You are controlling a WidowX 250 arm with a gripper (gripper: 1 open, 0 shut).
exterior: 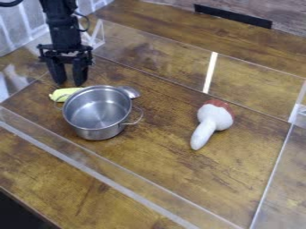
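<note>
My black gripper (64, 72) is at the upper left, its fingers pointing down, open, just above and behind a yellow-green object (61, 94). A steel pot (98, 115) with wire handles sits to the front right of that object, and a small silver item (131, 93) lies at its back right, partly hidden. A white object with a reddish top (210, 125), its shape like a mushroom or plush toy, lies on the right side of the wooden table (156, 179).
Clear plastic barriers run along the edges of the work area. A white strip (210, 73) is on the table at the back right. The middle and back of the table are otherwise clear.
</note>
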